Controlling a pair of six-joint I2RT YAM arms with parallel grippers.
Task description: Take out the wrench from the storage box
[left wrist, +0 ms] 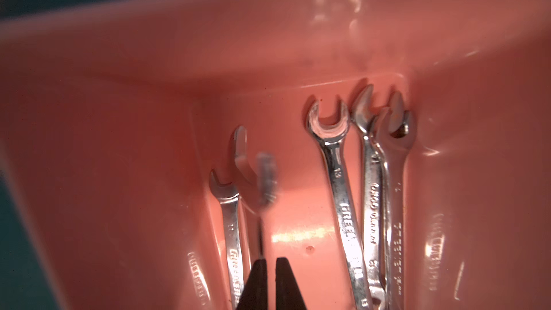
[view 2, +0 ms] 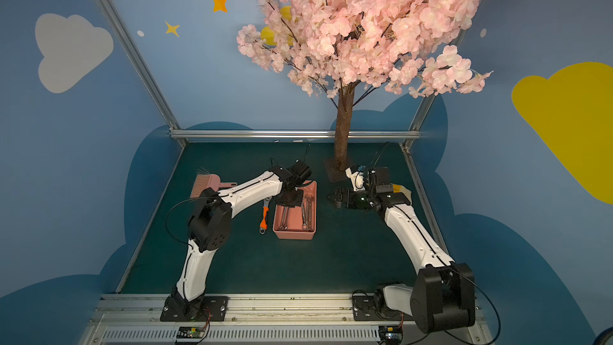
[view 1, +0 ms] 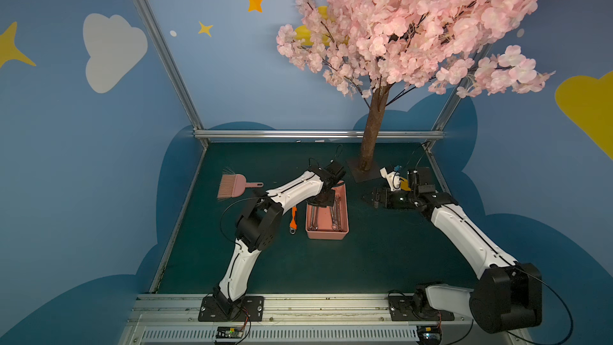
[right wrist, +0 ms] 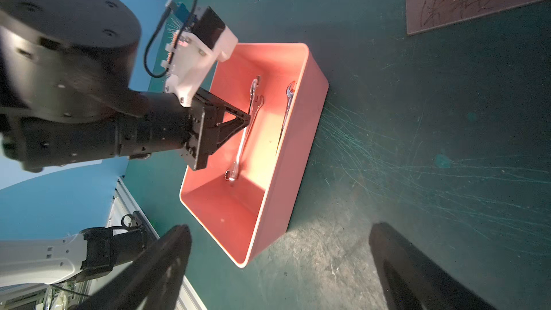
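Note:
The pink storage box [view 1: 327, 235] holds several silver wrenches, on its left and right sides. My left gripper reaches into it, fingertips close together with a narrow gap. In the left wrist view, a blurred wrench [left wrist: 246, 166] extends ahead of the fingertips; whether they clasp it is unclear. A smaller wrench [left wrist: 230, 224] lies just left of it. Other wrenches [left wrist: 344, 212] lie on the right. From the right wrist view, a long wrench [right wrist: 239, 152] runs past the left fingertips. My right gripper stands open and empty, to the right of the box.
An orange-handled tool [view 1: 293, 220] lies close to the box's left side. Farther left is a pink brush [view 1: 235, 186]. The tree's base plate [view 1: 365, 172] is behind the box to the right. Bare green table lies in front.

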